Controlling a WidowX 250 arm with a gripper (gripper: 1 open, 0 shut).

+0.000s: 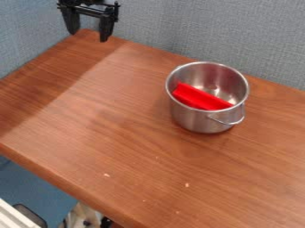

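My black gripper (88,28) hangs at the top left, over the back-left part of the table, open with nothing visible between its two fingers. On the right half of the table stands a steel pot (206,121) with a wire handle. Inside it lies a red elongated object (201,96), apart from my gripper.
The wooden table (107,134) is largely clear to the left of the pot and in front of it. Grey padded walls (202,31) bound it at the back and left. A blue floor shows past the lower-left edge.
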